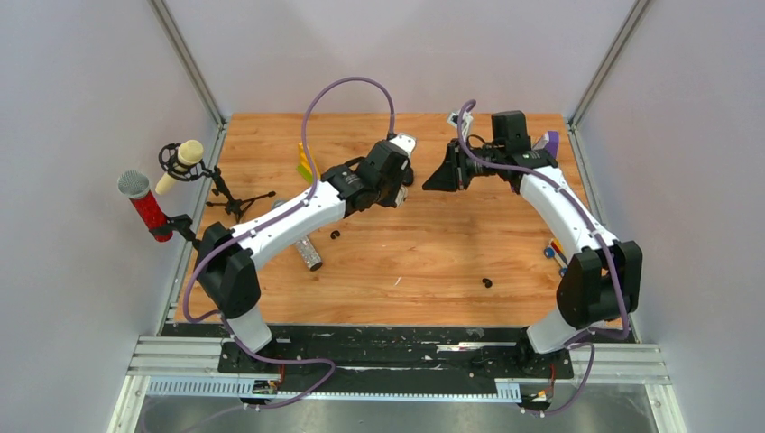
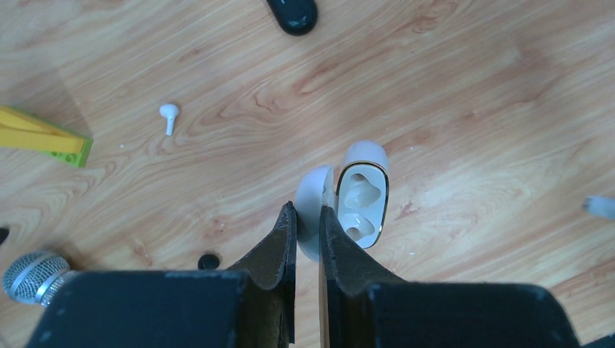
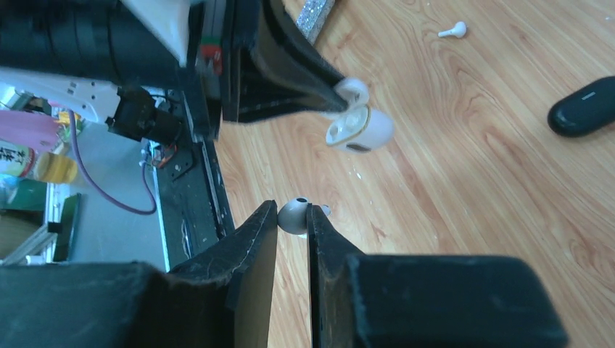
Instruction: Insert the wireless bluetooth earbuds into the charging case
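In the left wrist view my left gripper is shut on the white charging case (image 2: 362,199), whose lid stands open beside two empty-looking wells. The top view has that case largely hidden under the left arm. My right gripper holds a small white earbud (image 3: 293,216) between its fingertips, pointed toward the case, with a gap between them. A second white earbud lies on the table, also visible in the right wrist view (image 3: 453,30).
A black oval case (image 3: 584,105) lies on the table. Yellow-green toy pieces (image 2: 43,138), microphones on stands (image 1: 144,203), and a silver cylinder (image 1: 307,253) occupy the left side. The front centre of the table is mostly clear.
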